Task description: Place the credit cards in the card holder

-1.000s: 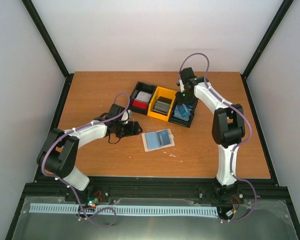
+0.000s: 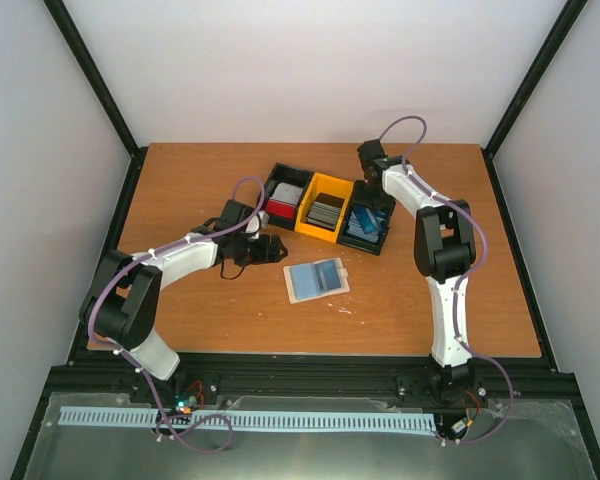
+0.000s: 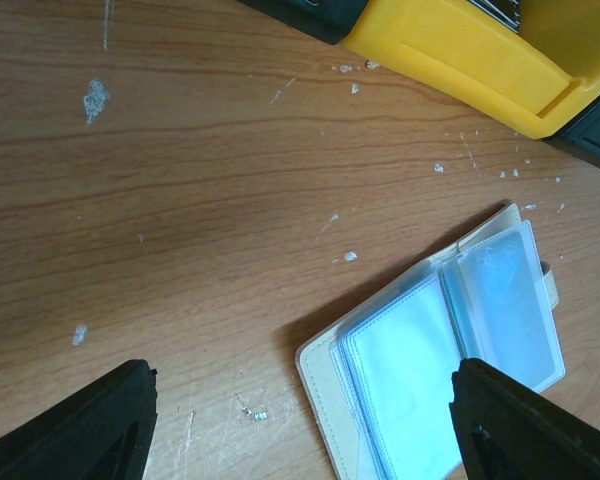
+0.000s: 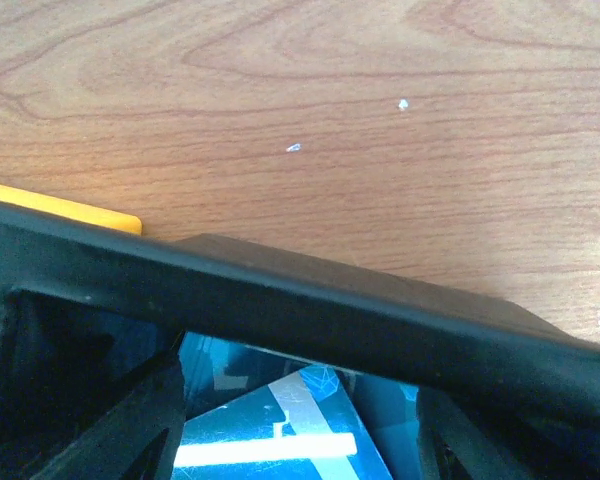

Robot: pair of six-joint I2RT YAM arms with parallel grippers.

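Blue cards (image 4: 270,430) lie in the right-hand black bin (image 2: 363,243), one tilted with a pale stripe. My right gripper reaches down into that bin, its fingers part open on either side of the striped card; contact with it cannot be made out. The card holder (image 2: 317,280), pale with clear bluish pockets, lies open on the table in front of the bins. My left gripper is open above the table beside the holder (image 3: 410,375), with nothing between its fingers. Its right finger overlaps the holder in the left wrist view.
A yellow bin (image 2: 323,207) with dark cards stands in the middle of the row. The left black bin (image 2: 285,192) holds red and whitish cards. Bare table (image 2: 410,310) surrounds the holder at the front and right.
My right arm has shifted slightly left and lowered its gripper into the right-hand bin. The left gripper has moved a little. Bins and holder look unmoved.
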